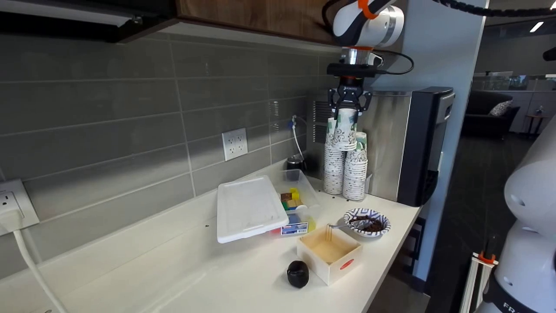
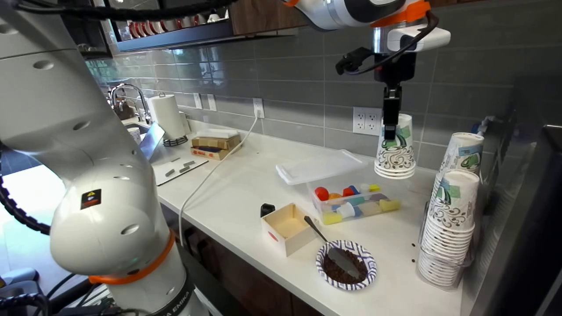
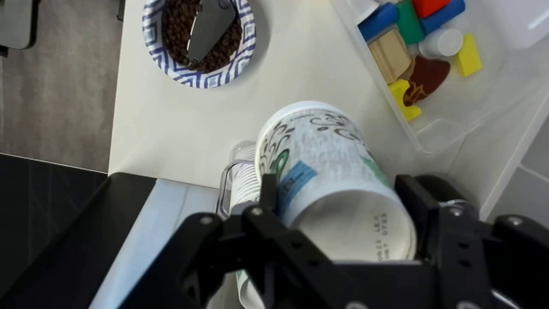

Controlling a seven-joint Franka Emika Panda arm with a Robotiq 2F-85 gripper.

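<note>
My gripper [image 1: 347,110] is shut on a short stack of upside-down paper cups [image 1: 345,133], white with a scroll and green leaf pattern. In exterior view 2 these held cups [image 2: 396,152] hang clear above the counter, several rims showing at the bottom. The wrist view shows the fingers [image 3: 268,191] on either side of the top cup [image 3: 324,159], its base facing the camera. Two taller cup stacks stand by the steel appliance: a nearer one [image 2: 445,234] and one behind it [image 2: 466,145].
A patterned bowl [image 2: 322,265] of coffee beans with a scoop stands near the counter's front edge. Beside it are a wooden box [image 2: 274,239], a black object [image 2: 267,209] and a clear bin of blocks [image 2: 363,210] with its lid [image 2: 321,166] askew. The steel appliance [image 1: 385,141] borders the stacks.
</note>
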